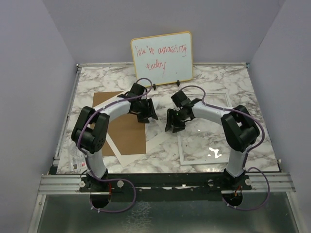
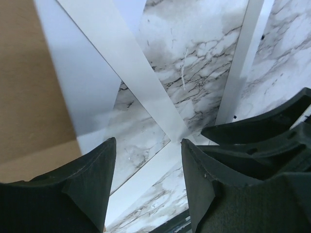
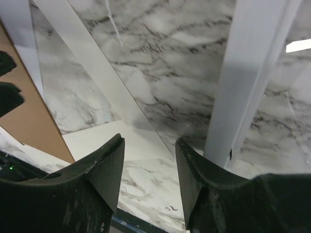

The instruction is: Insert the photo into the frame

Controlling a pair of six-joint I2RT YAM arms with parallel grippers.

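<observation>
A brown board [image 1: 129, 131] lies on the left of the table, with a white flat border [image 1: 153, 142] set askew across it. From under the board a pale sheet [image 2: 80, 92] sticks out; whether it is the photo I cannot tell. On the right lies a white frame [image 1: 197, 162] around a clear, glossy middle. My left gripper is open above the border, near its right corner. Fingers apart, my right gripper hangs over that same corner [image 3: 133, 141], beside the frame's left bar [image 3: 238, 87]. Contact with the border cannot be made out.
A whiteboard [image 1: 163, 58] with red writing stands at the back. The two grippers are close together at mid-table. Bare marble [image 1: 218, 77] shows at the back right.
</observation>
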